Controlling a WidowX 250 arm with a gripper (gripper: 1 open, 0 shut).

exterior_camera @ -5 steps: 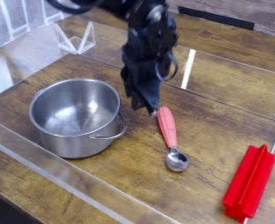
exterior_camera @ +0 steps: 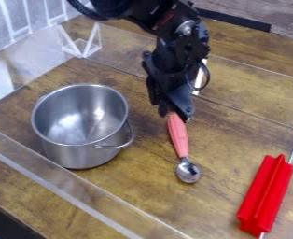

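Note:
My black gripper (exterior_camera: 164, 105) comes down from the top centre, its tip at the upper end of a pink-handled spoon (exterior_camera: 179, 140) with a metal bowl, lying on the wooden table. The fingers look shut; whether they touch the handle is unclear. A steel pot (exterior_camera: 76, 117) with a side handle stands to the left.
A red long object (exterior_camera: 266, 194) lies at the front right. A clear plastic piece (exterior_camera: 80, 42) is at the back left. The table right of the spoon and at the back right is mostly clear.
The gripper has shifted right, toward the top of the spoon's handle, and its upper body now hides more of the white strip behind it. The spoon and pot look unmoved.

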